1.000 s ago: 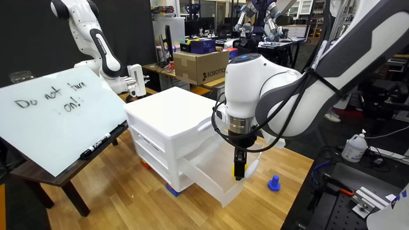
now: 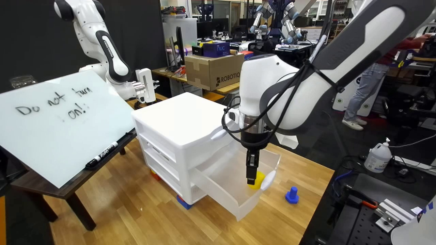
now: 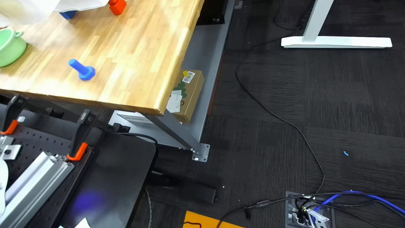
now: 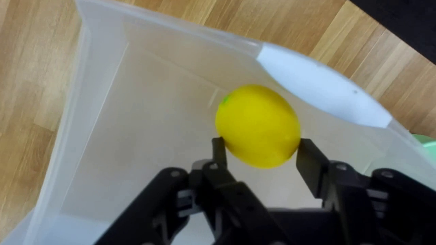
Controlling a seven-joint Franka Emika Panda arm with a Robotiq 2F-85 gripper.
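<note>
A yellow ball (image 4: 258, 126) is inside the pulled-out translucent drawer (image 4: 135, 122), close to its front wall and white handle (image 4: 323, 85). In the wrist view, the fingertips of my gripper stand apart, one at each lower side of the ball, with a ball-wide gap; firm contact cannot be made out. From exterior view 1, the gripper (image 2: 251, 181) points straight down into the drawer, partly in front of the ball (image 2: 258, 179). Exterior view 2 does not show the gripper or the ball.
The white drawer cabinet (image 2: 180, 118) stands left of the arm. A blue bolt-shaped piece (image 2: 292, 195) is on the table, right of the drawer. A green pot (image 3: 11, 47) sits nearby. A whiteboard (image 2: 61, 122) with a marker (image 2: 104, 153) leans at left.
My gripper has risen a little and shifted slightly left in exterior view 1. More of the yellow ball shows beside it, still in the drawer.
</note>
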